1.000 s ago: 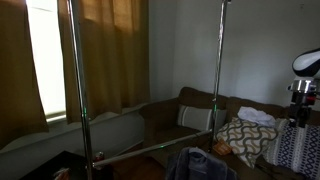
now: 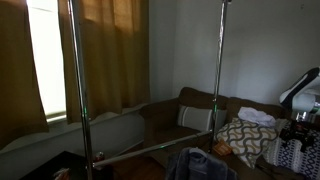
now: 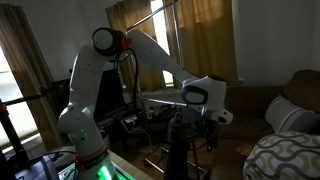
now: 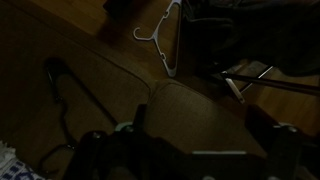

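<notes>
My gripper is open over the brown couch (image 4: 185, 105), with nothing between its fingers in the wrist view. A white hanger (image 4: 157, 38) lies at the top of that view, ahead of the gripper. To the left, a black hanger (image 4: 82, 88) rests on the couch. Dark cloth (image 4: 245, 35) fills the upper right, apart from the fingers. In exterior view 1 a dark denim garment (image 2: 200, 165) is at the lower middle, and my gripper (image 2: 297, 130) is at the right edge, low over the couch.
A metal rack (image 2: 217, 70) stands in front of the couch, its low crossbar near the garment. Cushions (image 2: 245, 138) and a white folded cloth (image 2: 257, 117) occupy the couch. The wrist view is very dark.
My arm has come down at the right of exterior view 1, and the gripper is lower, in front of the patterned cloth. The rack and garment look the same.
</notes>
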